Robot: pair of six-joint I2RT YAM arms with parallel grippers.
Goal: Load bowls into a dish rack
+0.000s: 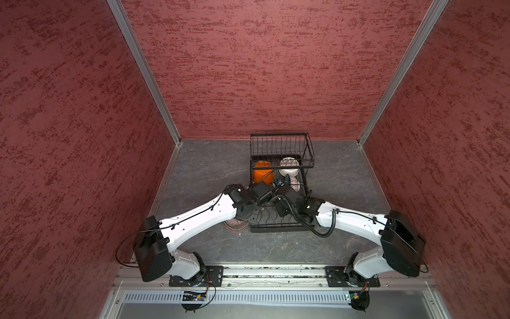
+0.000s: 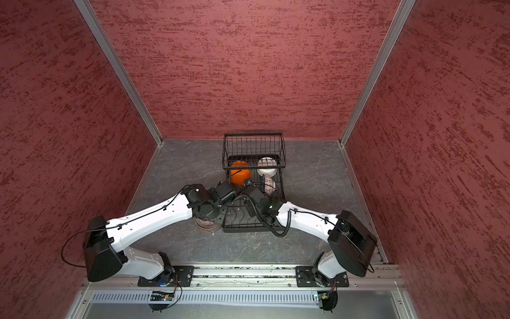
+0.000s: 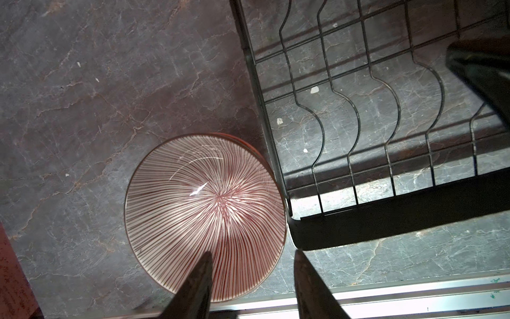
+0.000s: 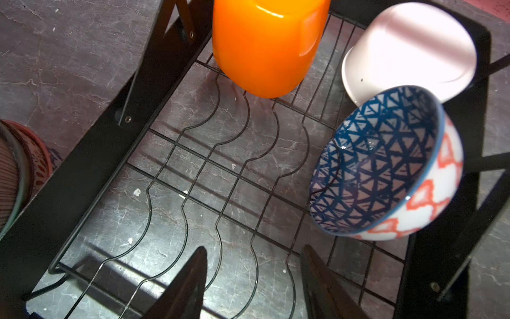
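Just outside the rack's left side stand nested bowls [image 1: 235, 225], largely covered by the left arm in the top views. The uppermost is a bowl with thin red-brown lines [image 3: 207, 218]. Over its near right edge sits my left gripper, fingers apart; whether the rim lies between them is unclear. In the dish rack [image 4: 212, 156], a blue-patterned bowl [image 4: 379, 159] leans tilted on the right side. My right gripper hangs open above the bare wires, nothing between its fingers, near and left of that bowl.
An orange container [image 4: 271, 47] and a white bowl [image 4: 411, 53] occupy the rack's back, beneath the upper tier [image 1: 279, 151]. Both arms crowd close together over the rack's middle. Open tabletop [image 1: 207, 164] lies to the left.
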